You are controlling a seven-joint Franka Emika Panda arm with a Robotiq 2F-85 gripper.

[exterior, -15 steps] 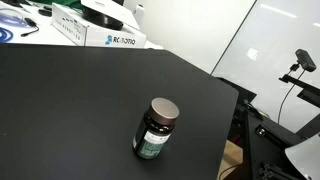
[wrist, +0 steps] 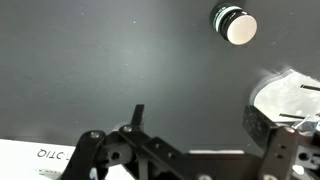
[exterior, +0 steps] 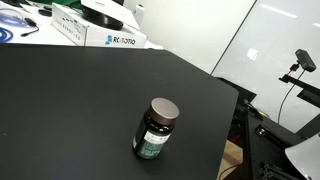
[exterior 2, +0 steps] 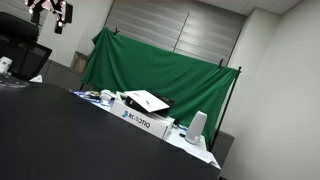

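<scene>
A dark bottle with a brown cap and a green-and-white label (exterior: pixel 155 129) stands upright near the front of the black table in exterior view 1. From the wrist view, the same bottle (wrist: pixel 222 16) shows at the top right, its round cap (wrist: pixel 241 30) facing the camera. My gripper is open over the table, its fingers wide apart with only bare tabletop between them. The bottle lies clear of both fingers. In exterior view 1 the gripper cannot be seen.
A white Robotiq box (exterior: pixel 88 29) sits along the table's far edge, with blue cables (exterior: pixel 16 22) beside it. A round whitish object (wrist: pixel 288 98) lies right of the gripper in the wrist view. Most of the black tabletop (exterior: pixel 70 100) is free.
</scene>
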